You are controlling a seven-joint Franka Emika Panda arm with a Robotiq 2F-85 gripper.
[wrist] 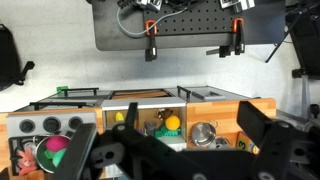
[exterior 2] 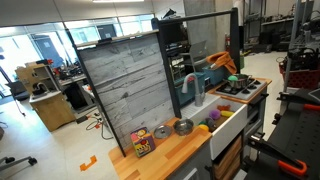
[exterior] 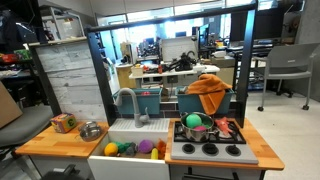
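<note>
My gripper stands open in the wrist view, its dark fingers spread apart with nothing held between them. Beyond the gap lies the white sink (exterior: pixel 110 172), with several toy foods in it, among them an orange round one (wrist: pixel 173 123) and a purple one (exterior 2: pixel 214 115). To the sink's right in exterior view 1, a pot (exterior: pixel 197 133) with a green item (exterior: pixel 193 121) sits on the stove (exterior: pixel 210 151). A metal bowl (exterior: pixel 91 132) and a printed box (exterior: pixel 64 123) rest on the left wooden counter (exterior: pixel 60 145).
A faucet (exterior: pixel 137 105) rises behind the sink. An orange cloth (exterior: pixel 208 93) hangs over a blue-green bin at the back. A dark frame (exterior: pixel 243 70) encloses the counter's back. In the wrist view, bare floor (wrist: pixel 40 75) separates the counter from a dark table (wrist: pixel 190 30).
</note>
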